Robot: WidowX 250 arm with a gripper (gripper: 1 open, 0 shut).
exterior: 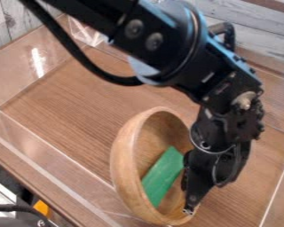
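Observation:
A wooden bowl (125, 158) lies tilted toward the arm near the front middle of the tray, with a green block (162, 174) inside it. My black gripper (192, 199) reaches down at the bowl's right side, beside the green block, and hides that part of the bowl. The gripper looks shut; whether anything is between its fingertips is hard to see, and none shows clearly.
The wooden tray floor (61, 115) is clear at left and back. Clear walls edge the tray, with a pale plank wall (257, 31) behind it. A dark cable runs above the tray.

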